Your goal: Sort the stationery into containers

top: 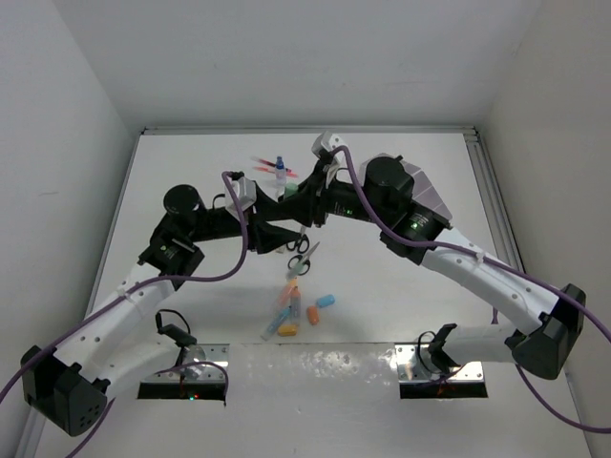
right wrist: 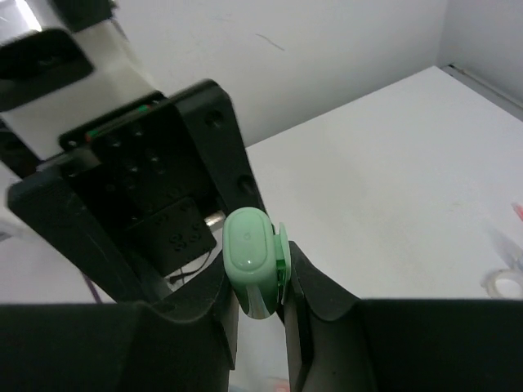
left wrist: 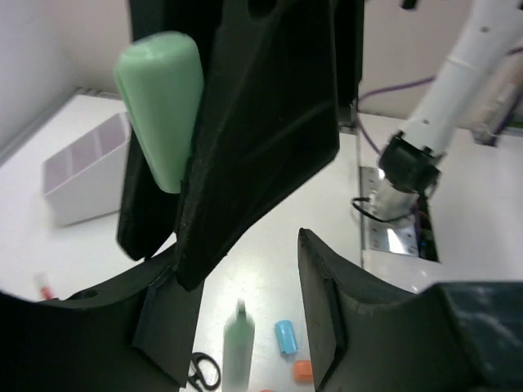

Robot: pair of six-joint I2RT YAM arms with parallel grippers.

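Note:
In the right wrist view, my right gripper is shut on a green cap, with my left gripper's black body just behind it. In the left wrist view the green cap (left wrist: 163, 106) is held high in the right gripper's black fingers, above and beyond my left gripper, whose fingers stand apart with a green tube, just let go, visible between them as it falls. In the top view both grippers meet over the middle of the table. Scissors (top: 299, 263), coloured markers (top: 295, 303), an orange piece (top: 312, 314) and a blue piece (top: 326, 301) lie below them.
A white compartment container (top: 428, 191) stands at the back right, partly behind my right arm. A bottle (top: 280, 170) and red pens (top: 263, 162) lie at the back middle. The table's left part (top: 162, 162) and right front are clear apart from the arms.

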